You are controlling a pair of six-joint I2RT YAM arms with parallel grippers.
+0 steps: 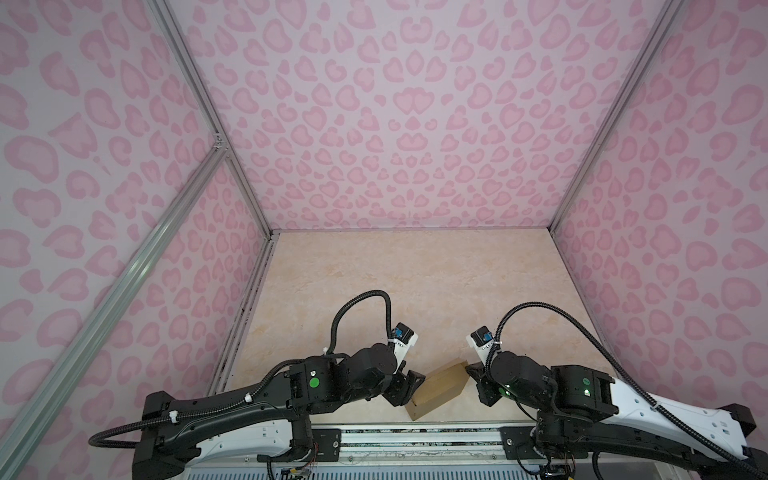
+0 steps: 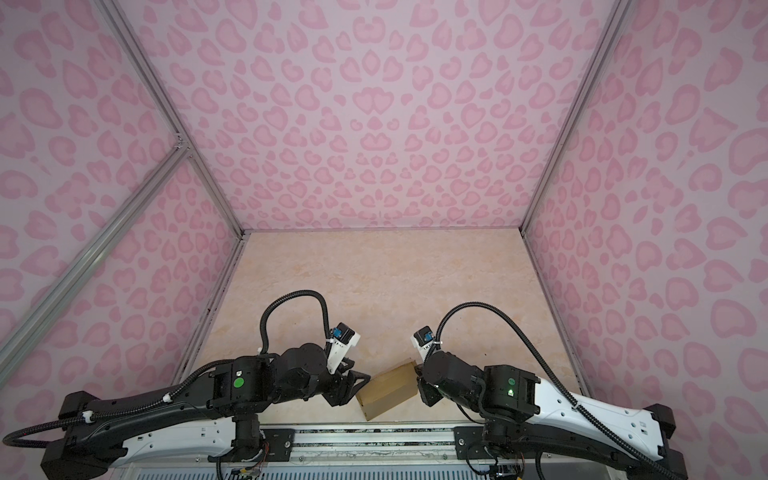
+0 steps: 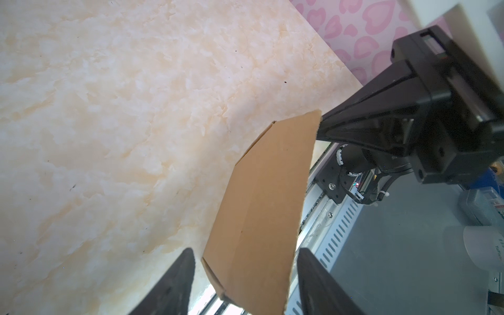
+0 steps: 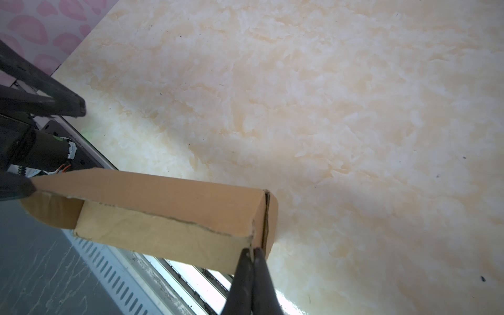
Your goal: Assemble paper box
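Note:
A brown cardboard box (image 1: pixel 438 390) (image 2: pixel 388 392) (image 3: pixel 262 204) (image 4: pixel 168 197) stands at the table's front edge, between my grippers. Its near flap shows folded, with a lighter, open side in the right wrist view. My left gripper (image 1: pixel 408 384) (image 2: pixel 352 384) is open at the box's left end, with part of the cardboard between its blurred fingers. My right gripper is shut at the box's right end, its tips at the cardboard corner; whether they touch it I cannot tell.
The beige table (image 1: pixel 408 280) is clear behind and around the box. Pink heart-patterned walls (image 1: pixel 672 200) enclose it. A metal rail (image 1: pixel 420 436) runs along the front edge, with a drop beyond it.

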